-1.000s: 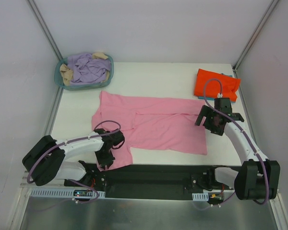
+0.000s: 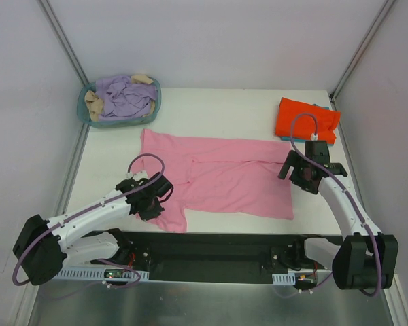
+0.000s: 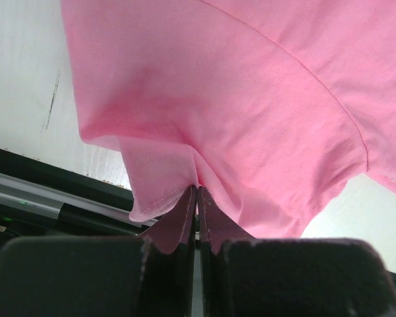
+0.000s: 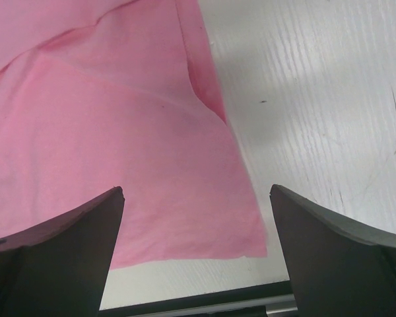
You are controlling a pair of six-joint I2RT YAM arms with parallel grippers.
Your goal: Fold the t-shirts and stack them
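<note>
A pink T-shirt [image 2: 238, 183] lies spread across the white table, its upper edge folded in a long band. My left gripper is shut on a corner of the shirt's near-left part, the pinched cloth bunched up at its fingertips near the table's front edge. My right gripper stands open above the shirt's right end, with nothing between its fingers; a bare strip of table shows beside that end.
A blue basket [image 2: 82, 109] of lilac and tan clothes sits at the back left. A folded orange item [image 2: 306, 121] lies at the back right. The table's dark front rail [image 2: 211, 244] runs along the near edge.
My left gripper has moved back from the near edge, the shirt's near-left part shifting slightly with it. The right arm has barely moved.
</note>
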